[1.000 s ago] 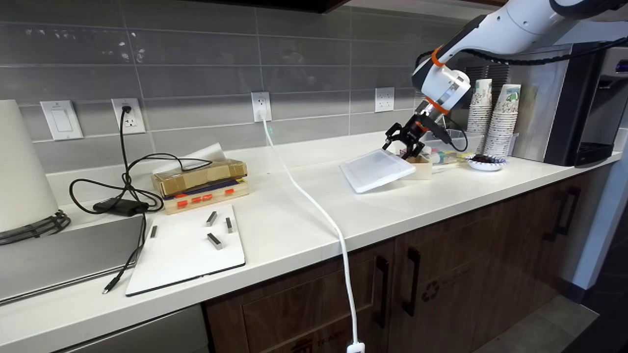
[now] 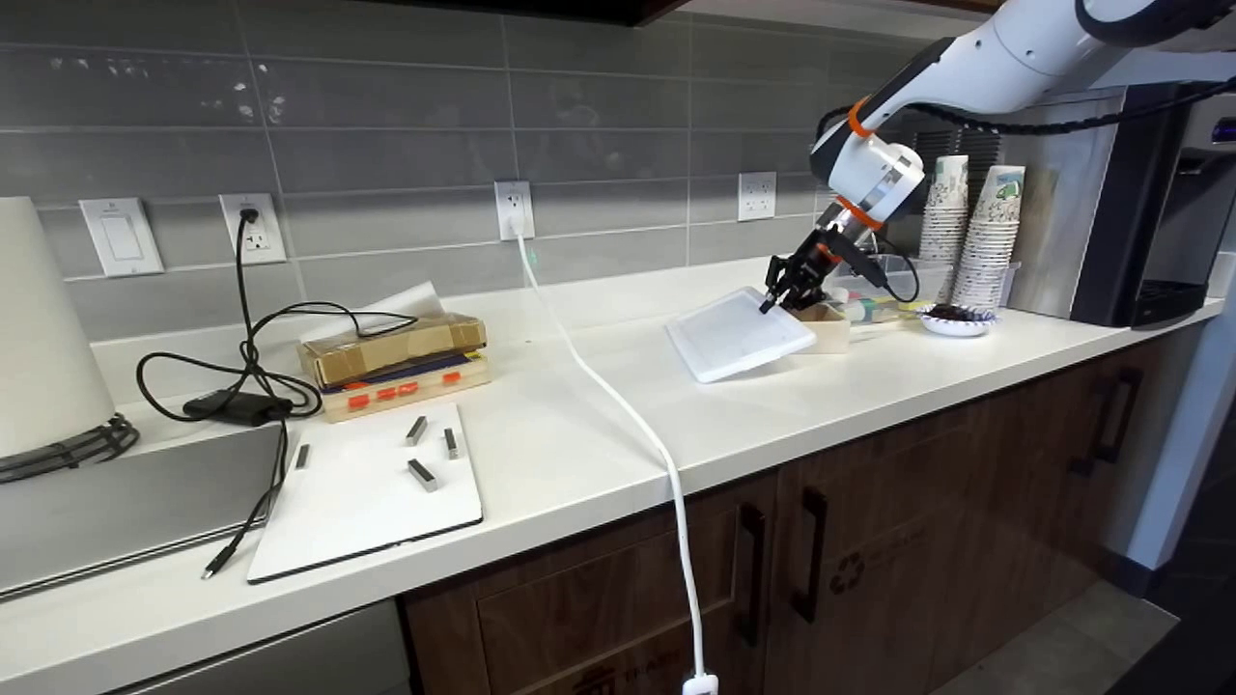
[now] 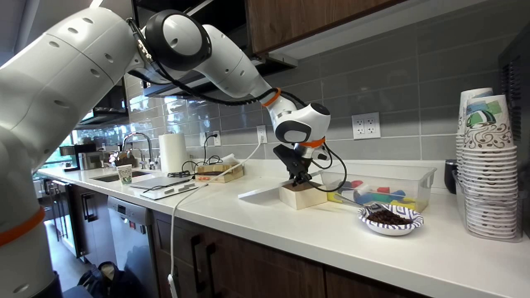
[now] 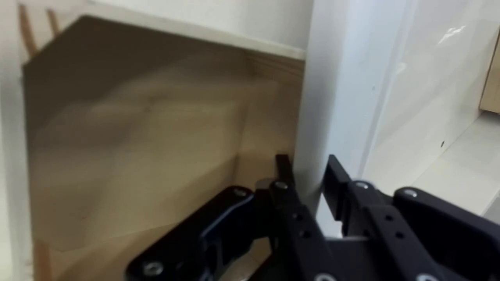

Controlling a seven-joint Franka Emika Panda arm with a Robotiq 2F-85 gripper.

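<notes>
A white, shallow lid or tray leans tilted, its raised edge resting on an open wooden box. My gripper is at that raised edge, above the box. In the wrist view the lid's pale rim runs between the two black fingers, one on the box side and one on the outer side. The fingers stand part open, with the rim filling most of the narrow gap; whether both fingers press on it cannot be told. The box's inside looks bare where it shows; its near part is hidden by the gripper.
Right of the box stand a clear bin of coloured objects, a patterned bowl of dark bits with a fork, and stacked paper cups. A white cable crosses the counter to the left. The backsplash rises close behind.
The fingers, spread wide one second ago, have drawn close together around the lid's edge. The lid has shifted very slightly left; the arm is almost where it was.
</notes>
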